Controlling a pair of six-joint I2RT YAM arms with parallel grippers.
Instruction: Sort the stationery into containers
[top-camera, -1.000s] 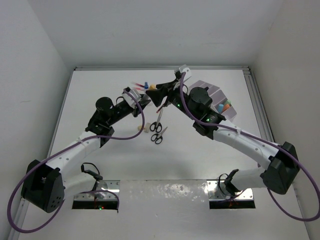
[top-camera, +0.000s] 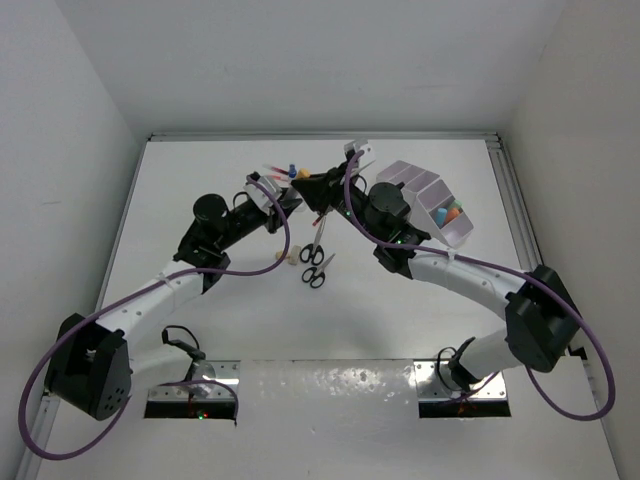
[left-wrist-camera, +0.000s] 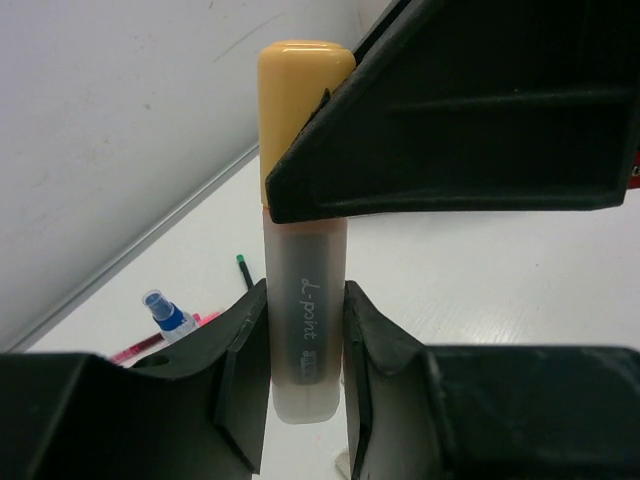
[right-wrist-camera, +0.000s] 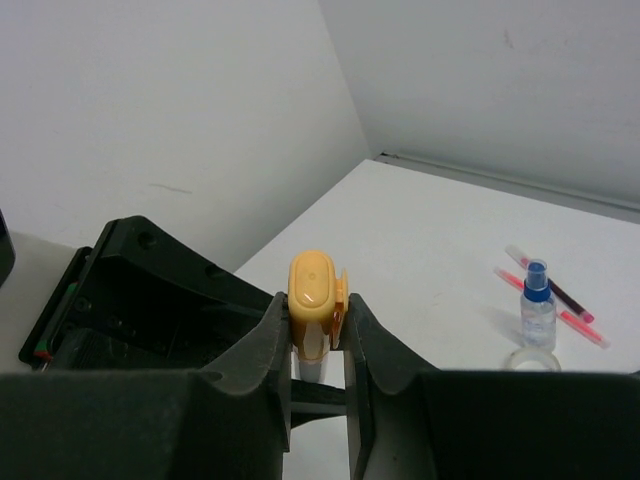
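Observation:
A highlighter with a yellow cap (left-wrist-camera: 300, 70) and clear body labelled "d-point" (left-wrist-camera: 307, 390) stands upright in my left gripper (top-camera: 289, 202), whose fingers are shut on the body in the left wrist view. My right gripper (top-camera: 307, 186) is at the cap from the right: its dark fingers close round the yellow top (right-wrist-camera: 312, 280) in the right wrist view, and one covers part of the cap in the left wrist view. Whether it grips firmly is unclear. Behind lie a blue-capped bottle (right-wrist-camera: 538, 320), pink pens (right-wrist-camera: 585, 330) and a dark pen (left-wrist-camera: 243, 271).
A compartment container (top-camera: 455, 228) with some items inside stands at the back right. Two pairs of scissors (top-camera: 311, 255) and small beige pieces (top-camera: 284, 255) lie mid-table below the grippers. The table's left and near areas are largely clear.
My right arm has shifted to the left, its wrist turning slightly, while its fingertips stay by the highlighter. The left arm is almost unmoved.

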